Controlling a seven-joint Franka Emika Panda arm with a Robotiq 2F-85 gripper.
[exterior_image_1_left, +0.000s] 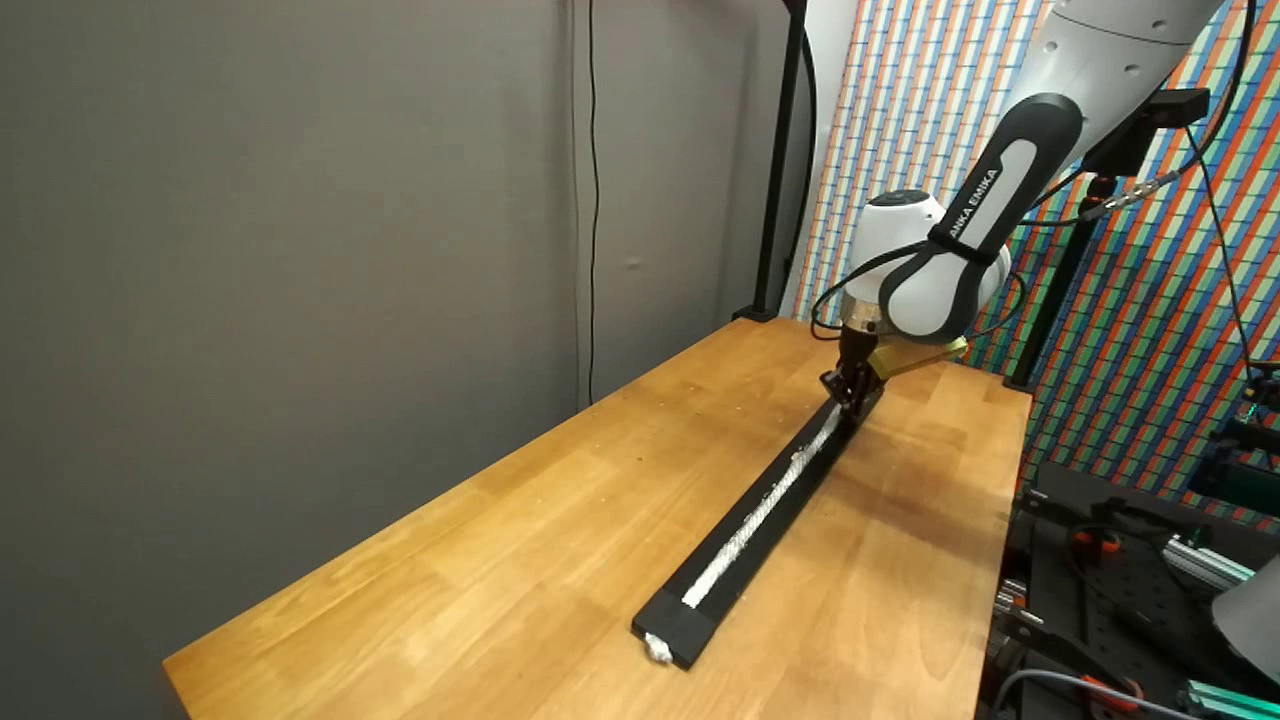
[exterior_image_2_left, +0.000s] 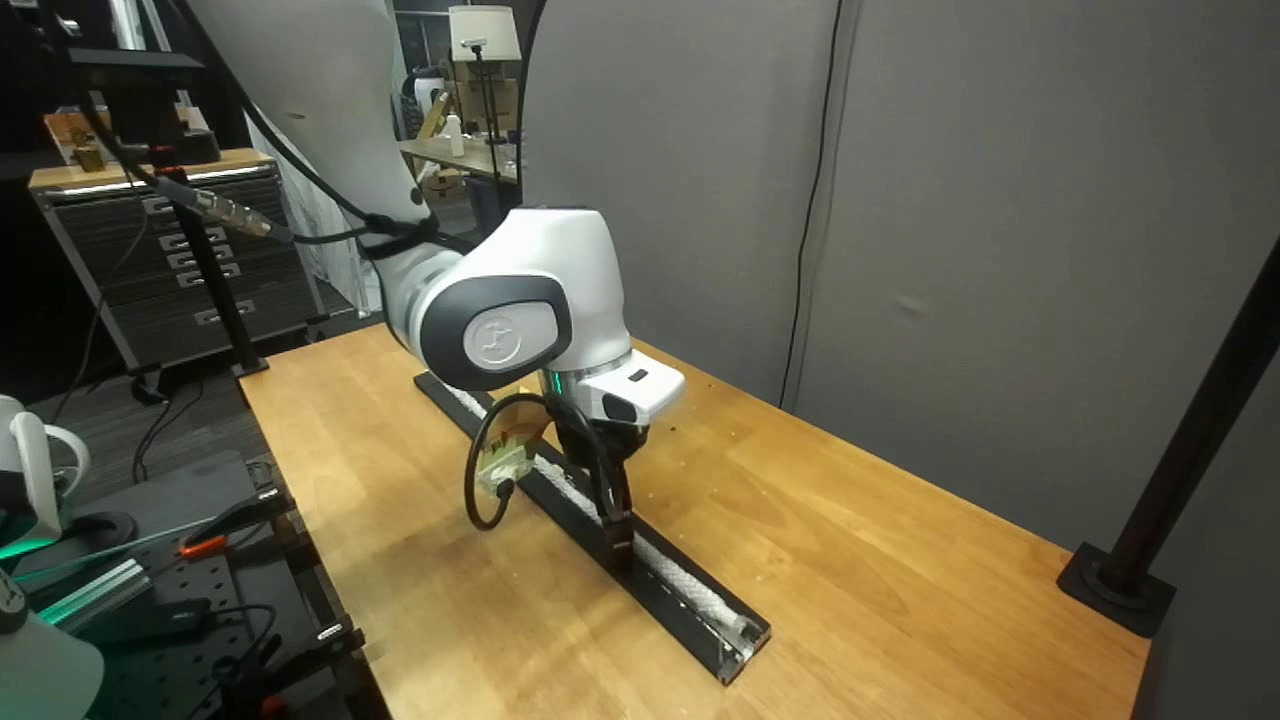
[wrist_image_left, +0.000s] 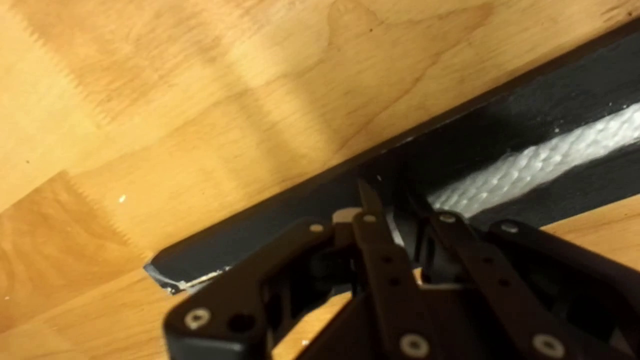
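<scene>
A long black channel bar (exterior_image_1_left: 774, 506) lies diagonally on the wooden table, with a white braided rope (exterior_image_1_left: 750, 528) running along its groove. At the near end in exterior view 1, a short piece of rope sticks out past a black cap. My gripper (exterior_image_1_left: 851, 408) points down over the bar's far part. Its fingertips (wrist_image_left: 369, 198) reach down to the bar beside the white rope (wrist_image_left: 543, 165) in the wrist view, and the gripper itself (wrist_image_left: 388, 191) looks shut. Nothing clearly shows between the fingers. From the other side, the gripper (exterior_image_2_left: 619, 546) stands at the channel and hides some rope.
The tabletop (exterior_image_1_left: 516, 540) is bare on both sides of the bar. A grey partition (exterior_image_1_left: 396, 240) runs along one long edge. Black posts (exterior_image_1_left: 780, 168) rise at the table's corners. Beyond the other edge lies a dark bench (exterior_image_2_left: 180, 612) with tools and cables.
</scene>
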